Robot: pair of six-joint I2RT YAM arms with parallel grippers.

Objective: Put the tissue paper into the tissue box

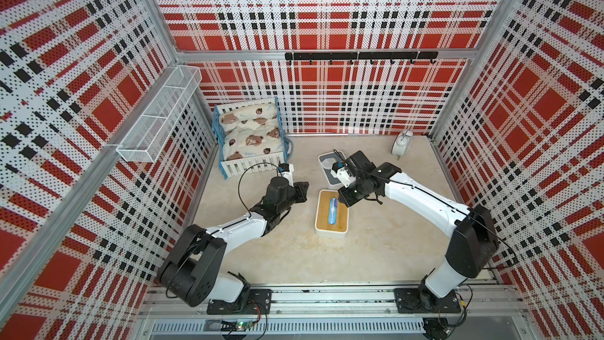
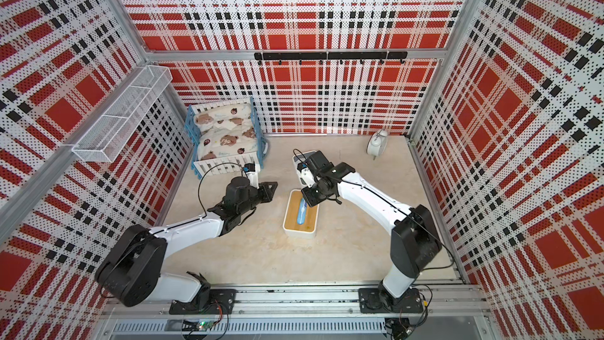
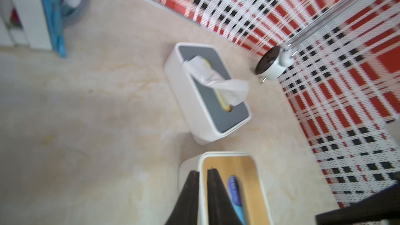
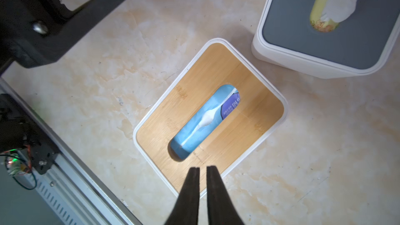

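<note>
A wooden-topped box (image 4: pixel 188 100) holds a blue tissue pack (image 4: pixel 202 120) in its slot. Behind it stands a grey-lidded white box with white tissue (image 3: pixel 214 79) lying over its slot, blurred in the left wrist view. My left gripper (image 1: pixel 299 190) is left of the wooden box; its dark fingertips look shut, and I cannot tell whether anything is between them. My right gripper (image 2: pixel 310 192) hangs over the back part of the wooden box, its fingertips close together, contents not visible.
A toy crib (image 1: pixel 248 163) with patterned bedding stands at back left, a white alarm clock (image 1: pixel 401 144) at back right. A wire basket (image 1: pixel 157 116) hangs on the left wall. The table is clear at front and right.
</note>
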